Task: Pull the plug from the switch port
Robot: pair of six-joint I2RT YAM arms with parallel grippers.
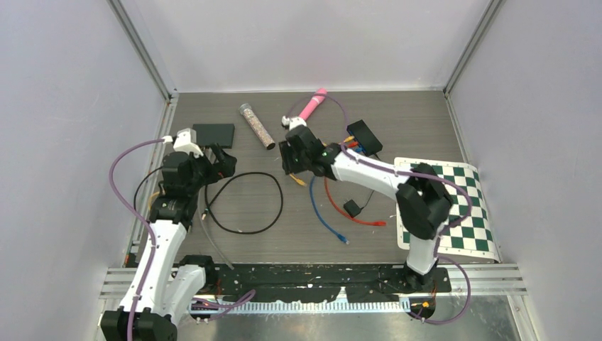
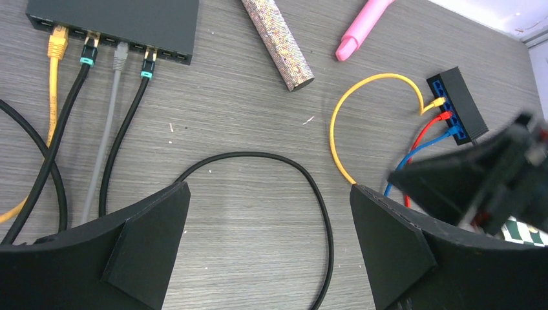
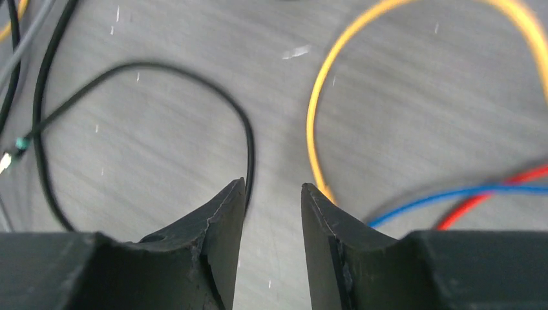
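A small black switch [image 2: 462, 103] at the right of the left wrist view has yellow [image 2: 437, 103], red [image 2: 444, 115] and blue [image 2: 452, 131] plugs in it. A larger black switch [image 2: 113, 29] at the upper left holds several plugs. My left gripper stands open above the black cable loop, nothing between its fingers. My right gripper hangs over the table beside the yellow cable [image 3: 312, 116], fingers apart, with no object clearly held. In the top view its arm partly hides that cable.
A pink wand [image 1: 313, 104] and a bead-filled tube [image 1: 255, 124] lie at the back. A power adapter [image 1: 351, 208] sits among the cables. A checkered board [image 1: 479, 220] covers the right side. Bare table shows in front of the black loop.
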